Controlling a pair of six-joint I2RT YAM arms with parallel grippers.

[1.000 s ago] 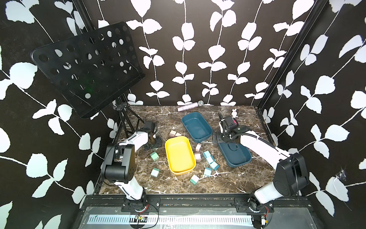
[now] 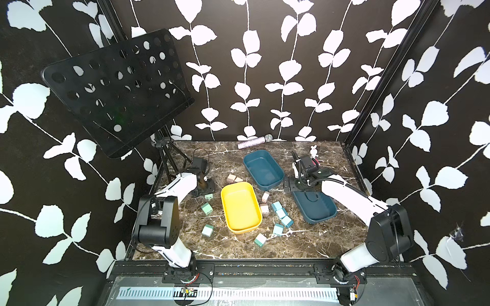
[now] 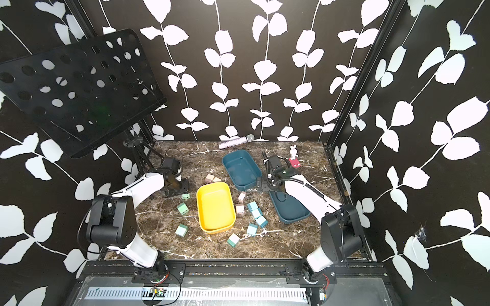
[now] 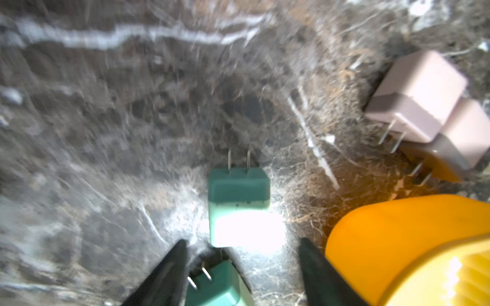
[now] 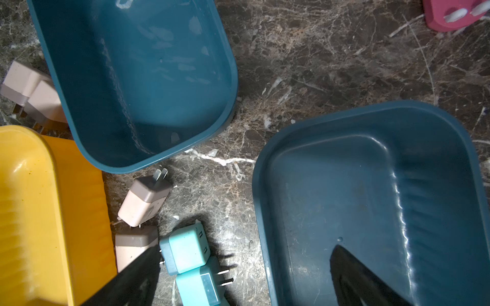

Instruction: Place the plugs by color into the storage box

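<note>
In the left wrist view a green plug [image 4: 239, 191] lies on the marble with its prongs pointing away, ahead of my left gripper, whose fingers stand apart with nothing gripped. A second green plug [image 4: 217, 285] shows close to the left finger. My right gripper is open and empty, over the table beside the right blue box [image 5: 326, 204]. Two pink plugs [image 5: 137, 201] lie by the yellow box [image 5: 86, 204], with teal plugs [image 5: 187, 249] to their right. More green plugs [image 2: 207, 230] rest left of and in front of the yellow box.
Another blue box [image 2: 264, 169] stands behind the yellow one. Two pink plugs [image 2: 233, 178] lie between them. A microphone [image 2: 254, 142] lies along the back edge, and a black stand [image 2: 122, 91] rises at the left. All three boxes look empty.
My left arm has shifted slightly, its gripper moving a little up and left in the top left view, so a green plug beside it now shows. The right arm stays put.
</note>
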